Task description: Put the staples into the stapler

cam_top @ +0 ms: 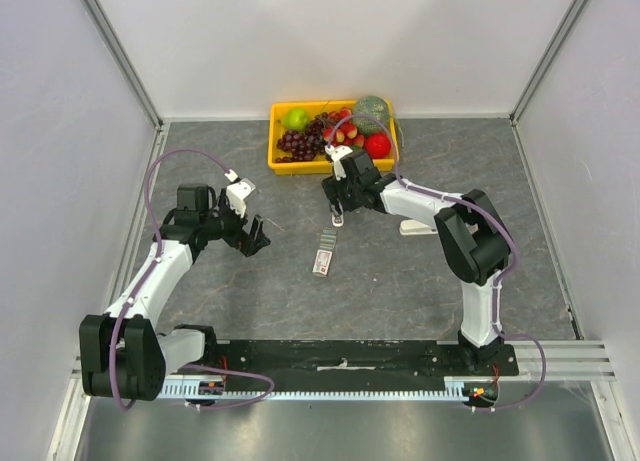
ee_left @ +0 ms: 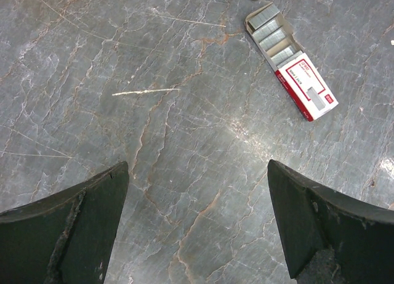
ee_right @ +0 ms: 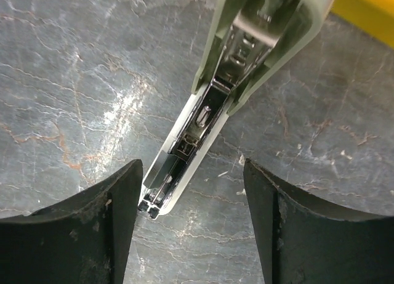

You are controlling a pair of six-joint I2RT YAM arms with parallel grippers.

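An opened stapler [ee_right: 203, 121], with sage-green top and long metal channel, lies diagonally in the right wrist view; its near end sits between the fingertips of my right gripper, which stand apart, not closed on it. In the top view that gripper hides much of it. A red-and-white staple box [ee_left: 306, 87] lies open with staple strips [ee_left: 271, 26] in its tray, also seen in the top view just below the stapler. My left gripper is open over bare table, left of the box.
A yellow crate [cam_top: 285, 166] of fruit stands at the back, close behind the stapler. A white oblong item [cam_top: 418, 228] lies right of centre, partly under the right arm. The front and left middle of the table are clear.
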